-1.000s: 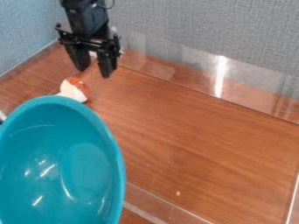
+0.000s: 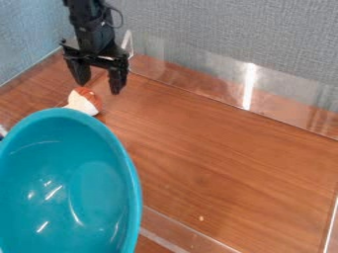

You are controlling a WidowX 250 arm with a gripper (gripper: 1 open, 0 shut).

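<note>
My black gripper (image 2: 97,77) hangs at the upper left of the camera view, open, its two fingers just above a small orange-and-white object (image 2: 83,100) on the wooden work surface. The object is too small to tell what it is. A large turquoise bowl (image 2: 66,188) fills the lower left, just in front of that object.
The wooden work surface (image 2: 224,168) is clear across the middle and right. A clear low rim (image 2: 224,84) runs along the grey back wall. A blue-grey wall (image 2: 27,40) bounds the left side.
My gripper has moved slightly left and down toward the small orange-and-white object. The object and the bowl have not moved.
</note>
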